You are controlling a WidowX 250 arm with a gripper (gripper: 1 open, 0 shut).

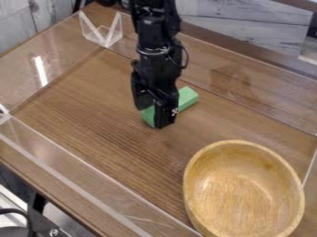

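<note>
My black gripper (155,100) reaches down from the top centre onto a green block (186,98) lying on the wooden table. Its fingers are open and sit low over the block, hiding much of its left part. Whether they touch it is unclear.
A large light wooden bowl (243,190) fills the lower right of the table. A small white clear object stands at the upper left near the back. The left and near front of the table are mostly clear.
</note>
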